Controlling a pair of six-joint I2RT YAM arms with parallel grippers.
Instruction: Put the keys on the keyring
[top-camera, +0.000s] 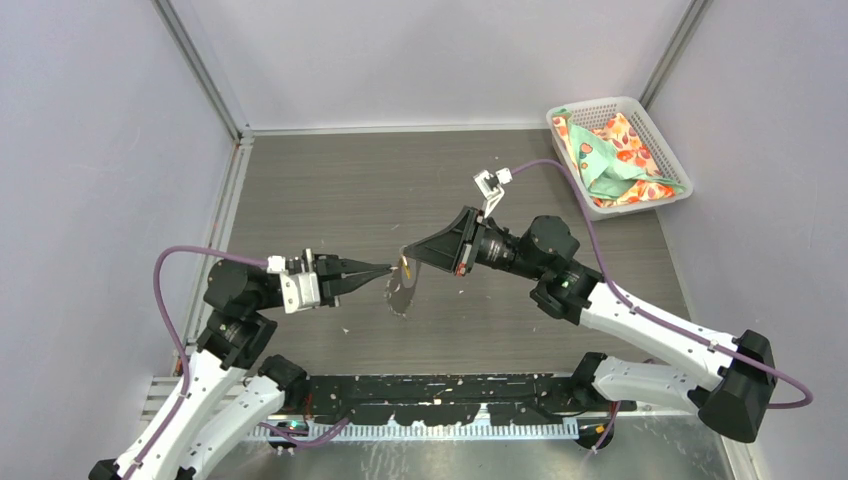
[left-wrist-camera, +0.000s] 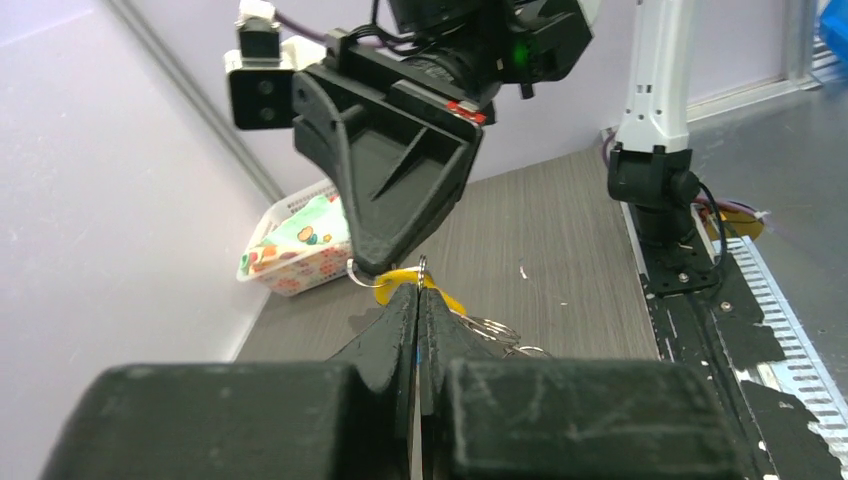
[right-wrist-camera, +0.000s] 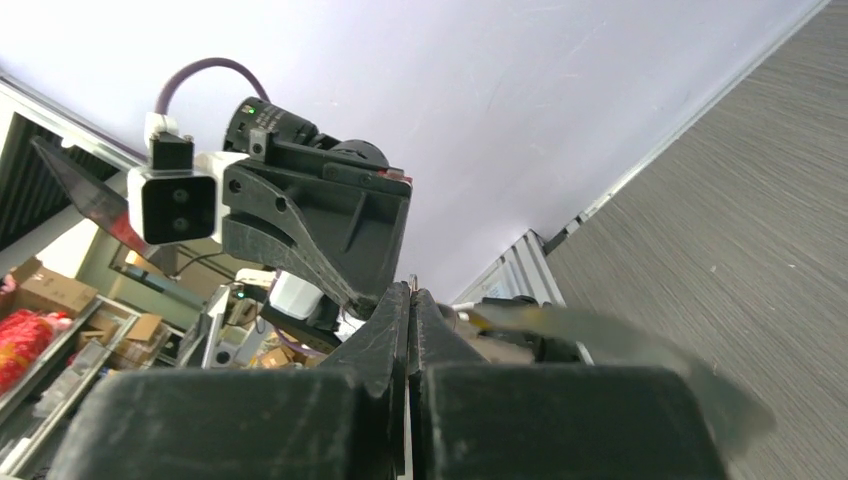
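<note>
My left gripper (top-camera: 391, 267) and right gripper (top-camera: 407, 250) face each other over the table, tips almost touching, both shut. A thin metal piece (left-wrist-camera: 422, 266) stands up at the left fingertips; I cannot tell if it is key or ring. Thin curved wire of the keyring (left-wrist-camera: 354, 276) shows at the right gripper's tip in the left wrist view. A yellow piece (left-wrist-camera: 396, 281) hangs beside the tips, with silvery keys (left-wrist-camera: 488, 327) below it. From above, the hanging bunch (top-camera: 402, 292) is blurred. A blurred shape (right-wrist-camera: 610, 335) also crosses the right wrist view.
A white basket (top-camera: 652, 124) with patterned cloth (top-camera: 612, 160) stands at the back right. The tabletop (top-camera: 330, 190) is otherwise largely clear around the grippers, with walls behind and on both sides.
</note>
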